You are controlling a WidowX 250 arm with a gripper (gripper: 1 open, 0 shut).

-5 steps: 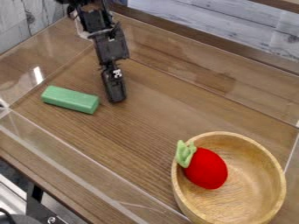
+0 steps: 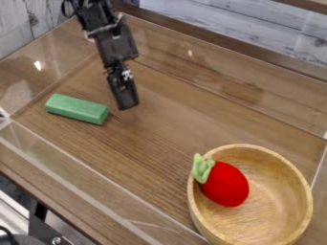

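Note:
The black gripper [image 2: 124, 92] hangs over the wooden table at the upper left, just right of and above a green block [image 2: 76, 109] lying on the surface. Whether its fingers are open or shut is hard to make out. A red strawberry-like object [image 2: 225, 184] with green leaves rests in a round light wooden bowl [image 2: 284, 217] at the lower right.
The middle and back right of the wooden table [image 2: 198, 81] are clear. The table's edge runs along the left, with a pale wall behind it.
The gripper has shifted slightly and risen a little from beside the green block. The block, the red object and the bowl look unchanged.

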